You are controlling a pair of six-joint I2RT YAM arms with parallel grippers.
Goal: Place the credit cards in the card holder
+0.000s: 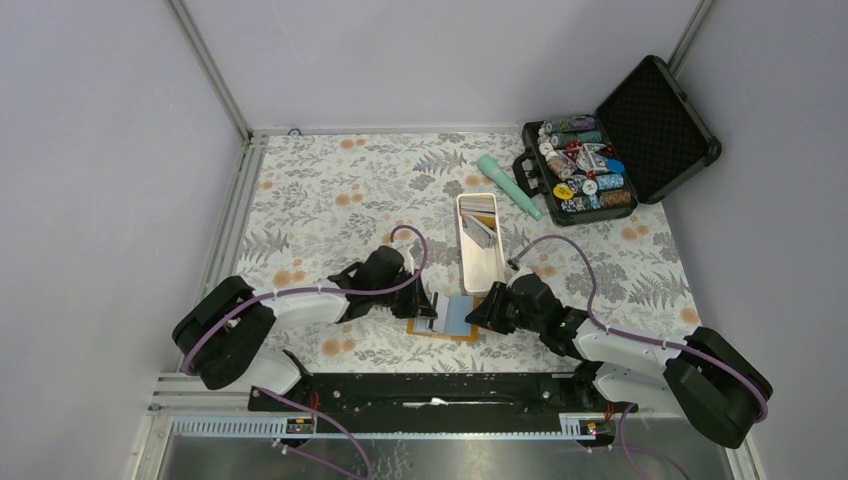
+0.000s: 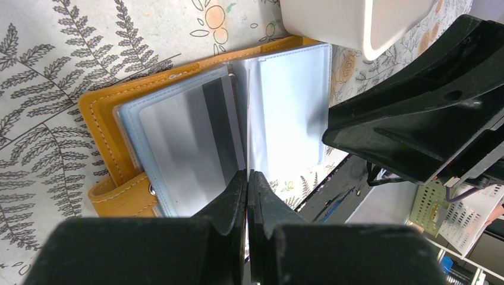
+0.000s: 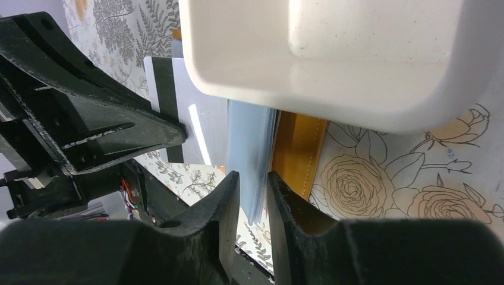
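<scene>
The card holder (image 2: pixel 100 127), orange with pale blue sleeve pages, lies open at the front of the table. My left gripper is shut on a thin white card, seen edge-on in the left wrist view and standing over the open pages. Its white face and dark stripe show as the card (image 3: pixel 202 122) in the right wrist view, beside the left finger. My right gripper has its fingers apart at the holder's right edge, with the blue sleeve page (image 3: pixel 249 139) reaching between them. Another striped card (image 2: pixel 184 139) rests in the left-hand sleeve.
Just behind the holder stands a white tray (image 1: pixel 481 268) with several cards at its far end; its rim hangs close over my right fingers. Farther back are a green microphone (image 1: pixel 508 184) and an open black case (image 1: pixel 660 130). The left of the table is clear.
</scene>
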